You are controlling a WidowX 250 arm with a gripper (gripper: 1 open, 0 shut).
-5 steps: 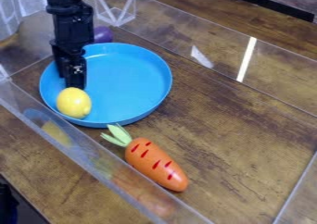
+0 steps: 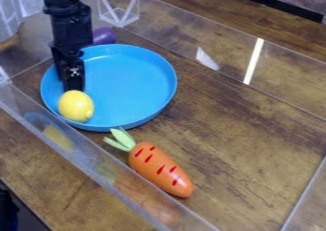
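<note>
A black gripper (image 2: pixel 69 71) reaches down from the top left into a blue plate (image 2: pixel 132 92), at its left side. Its open fingertips are low over the plate, just above a yellow lemon-like toy (image 2: pixel 76 106); whether anything is between them is hard to see. A toy carrot (image 2: pixel 158 168) with green leaves lies on the wooden table in front of the plate.
A purple object (image 2: pixel 102 36) sits behind the plate, partly hidden by the arm. A clear plastic wall runs diagonally along the lower left. The wooden table (image 2: pixel 249 120) is clear to the right.
The gripper has shifted very slightly at the plate's left side; the toys and plate stay in place.
</note>
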